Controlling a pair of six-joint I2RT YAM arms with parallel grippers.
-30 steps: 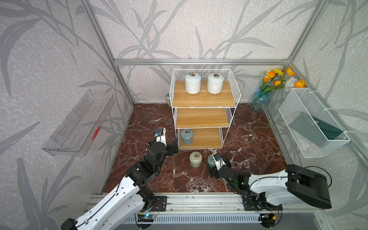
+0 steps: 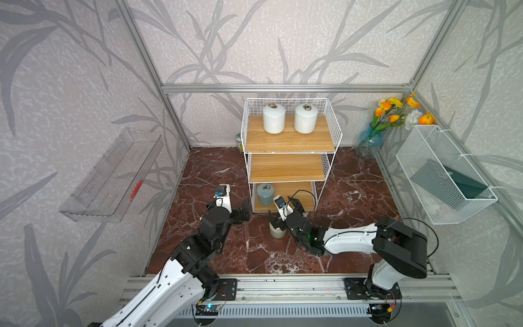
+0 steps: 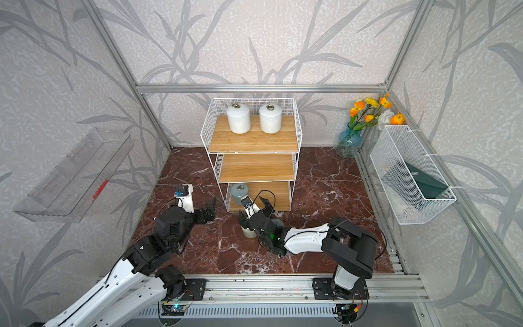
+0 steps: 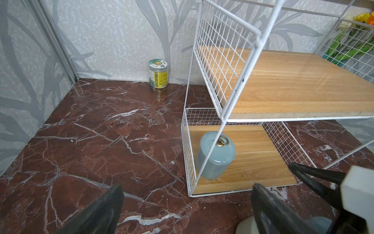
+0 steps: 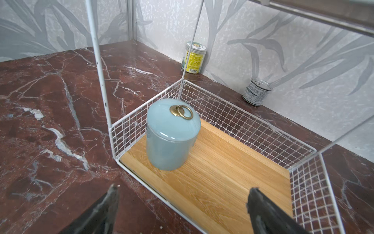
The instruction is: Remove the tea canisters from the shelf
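Note:
One light blue canister (image 5: 171,144) with a brass ring stands upright on the shelf's bottom board (image 5: 229,175), at its left end. My right gripper is open in front of that board, facing the canister, nothing between its fingers. Two white canisters (image 2: 273,121) (image 2: 305,121) stand on the top board (image 2: 288,142). A beige canister (image 2: 277,232) on the table is partly hidden under the right gripper. Another blue canister (image 4: 320,223) is mostly hidden by the right arm. My left gripper stands open left of the shelf's front corner, empty.
The shelf's middle board (image 2: 287,167) looks bare. White wire posts (image 5: 99,66) and mesh sides flank the bottom level. Two cans (image 5: 194,58) (image 5: 256,92) stand behind the shelf. A flower vase (image 2: 370,140) occupies the back right corner. The table on the left is largely clear.
My right gripper has moved left and toward the shelf, away from the blue canister on the table, and now covers part of the beige one. The left arm has shifted only slightly left.

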